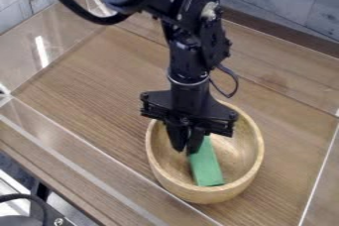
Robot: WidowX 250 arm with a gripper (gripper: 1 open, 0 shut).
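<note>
A light wooden bowl (236,180) sits at the lower middle of the camera view, with a green rectangular object (207,170) inside it, lying lengthwise. My black gripper (184,139) reaches down into the back left of the bowl, right at the upper end of the green object. Its fingertips are dark and partly hidden against the object, so I cannot tell whether they are shut on it.
The wooden tabletop (86,91) is clear to the left and behind the bowl. Pale wall panels (284,17) line the back. A black cable (27,200) shows at the lower left.
</note>
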